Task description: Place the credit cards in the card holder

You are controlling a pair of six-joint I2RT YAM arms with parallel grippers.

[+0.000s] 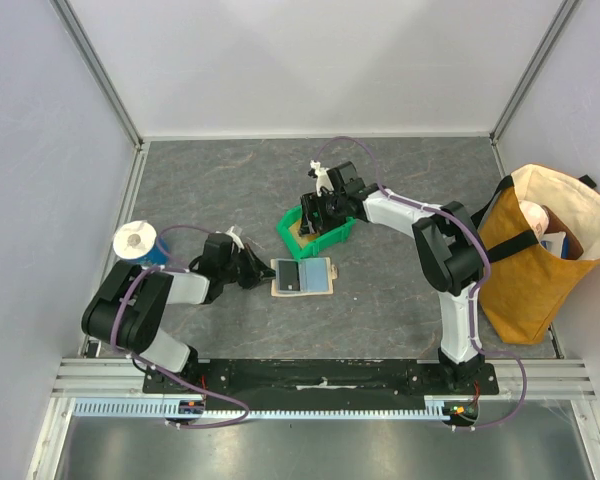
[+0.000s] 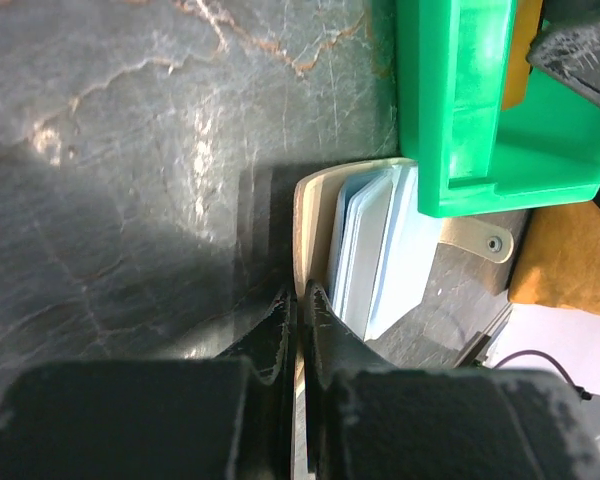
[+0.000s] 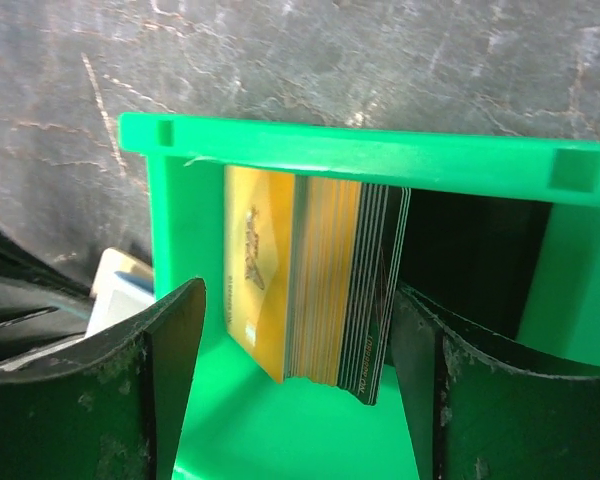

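Observation:
The card holder (image 1: pixel 315 277), beige with pale blue sleeves, lies on the dark table; my left gripper is shut on its left edge. In the right wrist view a green box (image 3: pixel 335 140) holds cards (image 3: pixel 320 280), yellow, tan and dark striped, stacked against its walls. My right gripper is open over the box, its fingers on either side of the view, the cards between and beyond them. From above, the box sits just behind the holder.
A yellow tote bag (image 1: pixel 520 290) stands at the right with items inside. A blue-and-white roll (image 1: pixel 138 245) is at the left. The table behind the box is clear.

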